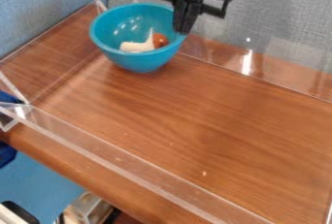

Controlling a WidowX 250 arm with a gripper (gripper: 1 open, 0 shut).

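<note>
A teal bowl (130, 55) sits at the back left of the wooden table, holding a cream-coloured piece (135, 47) and a small orange-red round item (161, 40). My black gripper (183, 25) points down at the bowl's right rear rim, its tips at or just above it. The fingers look shut, with nothing visible between them.
The wooden table (220, 131) is bare at the middle and right. Clear low panels run along its edges, with grey and blue walls behind. At the lower left are a blue object and other items off the table.
</note>
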